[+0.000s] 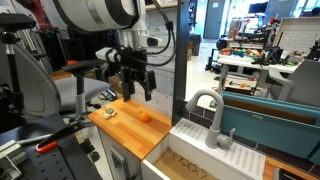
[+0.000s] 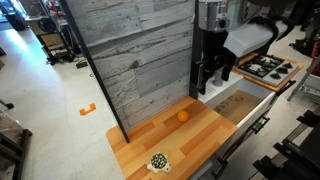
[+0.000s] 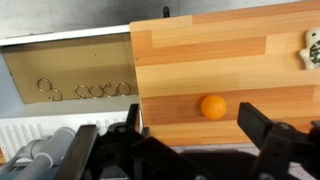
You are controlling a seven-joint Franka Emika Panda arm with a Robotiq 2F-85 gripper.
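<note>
An orange ball-like object [image 1: 144,116] rests on the wooden counter [image 1: 125,128]; it also shows in the wrist view, as a round orange [image 3: 213,107] between the two dark fingers. My gripper [image 1: 137,94] hangs in the air above the counter, fingers pointing down and spread apart. Nothing is held between them. In the second exterior view the gripper [image 2: 211,90] is higher than the orange [image 2: 183,116]. A small white figure with dark spots [image 3: 312,48] lies on the counter at its end away from the sink.
Beside the counter is a white-rimmed sink [image 1: 203,162] with a brown bottom and several small rings [image 3: 97,90]. A tall grey faucet [image 1: 218,115] stands behind it. A grey plank wall [image 2: 130,65] rises along the counter's back edge.
</note>
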